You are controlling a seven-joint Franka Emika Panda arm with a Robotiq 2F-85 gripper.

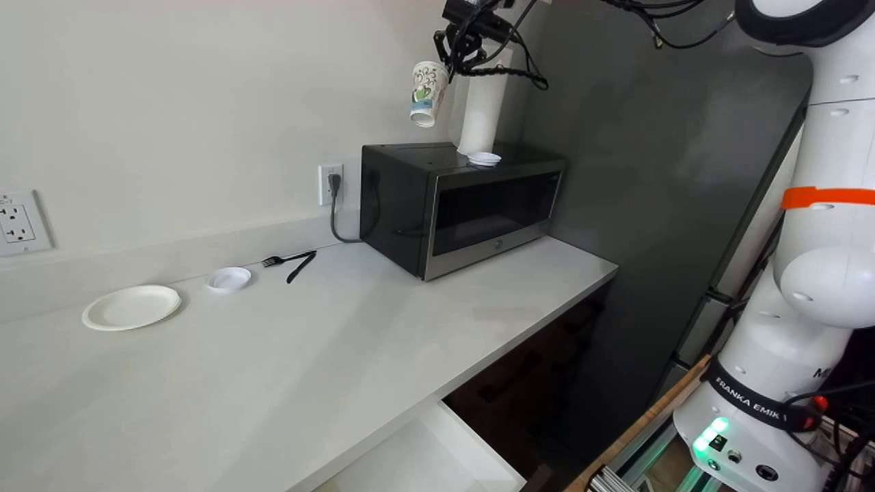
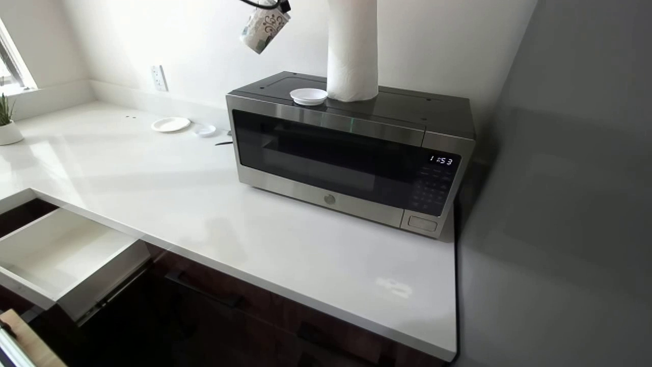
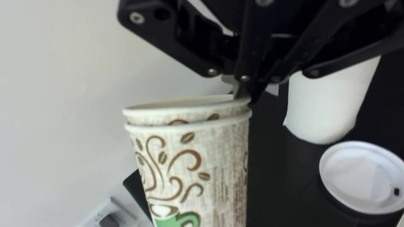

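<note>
Two nested paper cups [image 3: 193, 166] with a brown swirl and green mug print hang from my gripper. Its fingers are shut on their rim at the right side of the wrist view. In exterior view 1 the cups [image 1: 427, 94] are in the air above the microwave's left end, slightly tilted. They also show tilted near the top of exterior view 2 [image 2: 264, 29]. A white lid lies on the black top of the microwave [image 2: 348, 165], below and to the right of the cups in the wrist view.
A paper towel roll [image 2: 352, 52] stands on the microwave behind the lid. On the counter [image 1: 328, 352] are a white plate [image 1: 132, 307], a small white dish [image 1: 227, 279], a black fork [image 1: 288, 258] and a black knife [image 1: 301, 267]. A drawer [image 2: 67, 257] is pulled out. The counter's front is clear.
</note>
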